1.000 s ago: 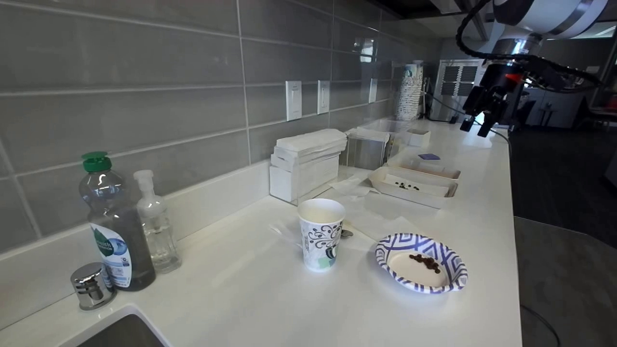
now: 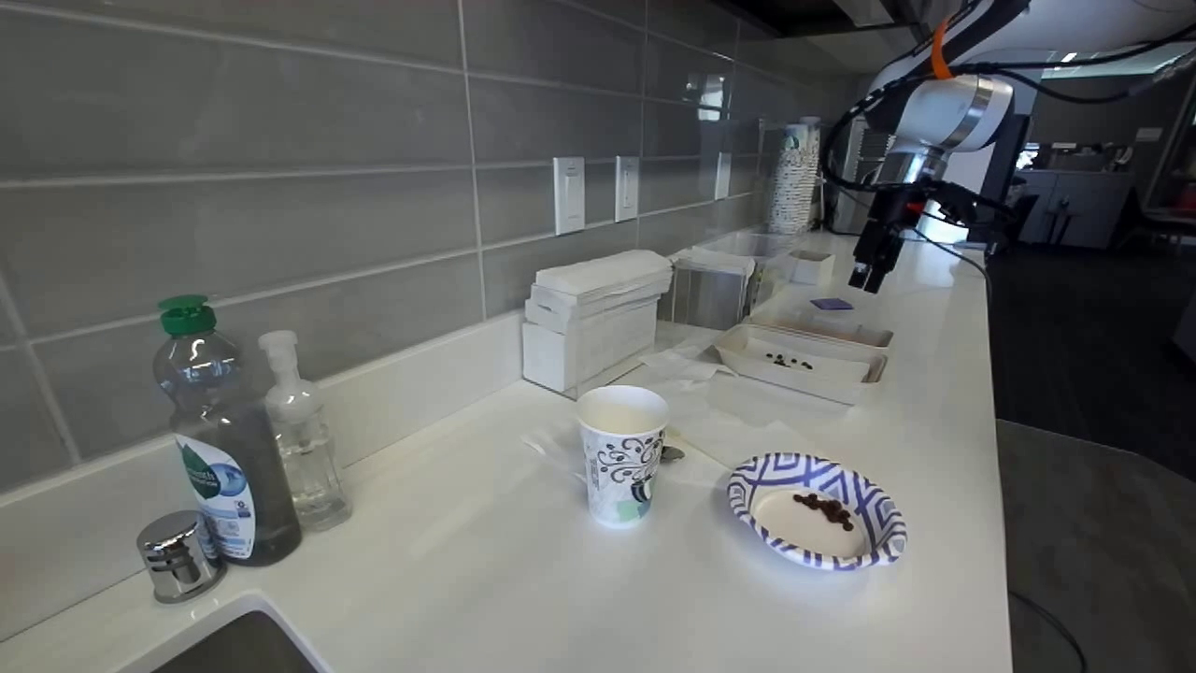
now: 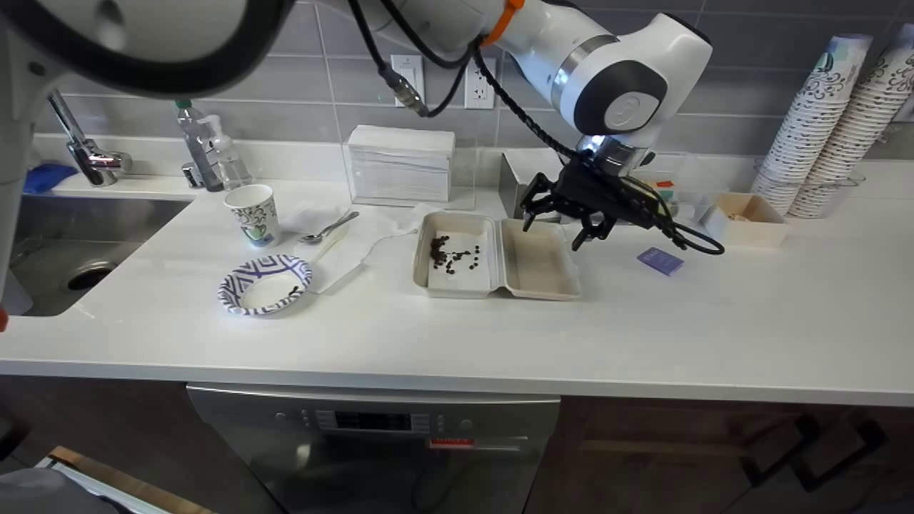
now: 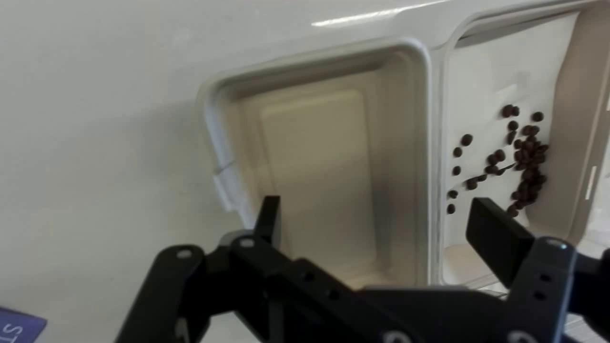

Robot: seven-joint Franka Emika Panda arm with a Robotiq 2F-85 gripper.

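My gripper (image 3: 553,235) hangs open above the empty half of a takeout box (image 3: 540,265), with nothing between its fingers. In the wrist view the two black fingers (image 4: 496,240) stand wide apart, with the box's bare half (image 4: 320,171) beneath and beyond them. The box's other half holds a white paper liner and a scatter of dark beans (image 4: 529,166), many clustered near one wall. A blue-patterned paper bowl (image 2: 818,510) with a few dark beans sits near the counter's front. Behind it, a printed paper cup (image 2: 623,454) stands upright; its contents are hidden.
A spoon (image 3: 330,228) lies on napkins between cup and box. A purple packet (image 3: 660,261) is right of the box. Behind stand a napkin holder (image 3: 403,167), a small cardboard box (image 3: 743,219) and tall cup stacks (image 3: 810,128). The counter's front strip is clear.
In exterior view 1, my gripper has moved left and lower and turned somewhat. The box, bowl and cup stay where they were.
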